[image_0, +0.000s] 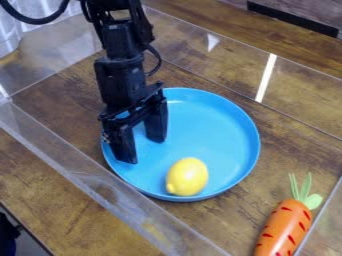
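Note:
A black gripper (139, 138) reaches down over the left part of a blue plate (221, 135), its fingers open above the plate's surface with no object visible between them. A yellow lemon (187, 176) rests on the plate's front right, apart from the fingers.
An orange toy carrot (283, 228) with green leaves lies on the wooden table at the front right. A clear plastic edge runs diagonally along the lower left. The table behind the plate and to its right (254, 70) is mostly bare.

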